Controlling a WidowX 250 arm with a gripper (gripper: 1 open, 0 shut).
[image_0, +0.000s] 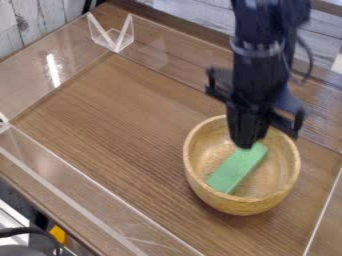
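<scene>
My black gripper (263, 118) is blurred, raised over a yellow bowl (207, 200) at the right of the table, its several dark fingers pointing down. Whether it holds anything does not show clearly; nothing is visible hanging from it. A green oblong object (238, 169) lies tilted diagonally inside the bowl.
A clear V-shaped holder (112, 36) stands at the back left. The wooden table (100, 125) is clear across its middle and left. A raised pale edge runs along the left, with a yellow and black item at the bottom left.
</scene>
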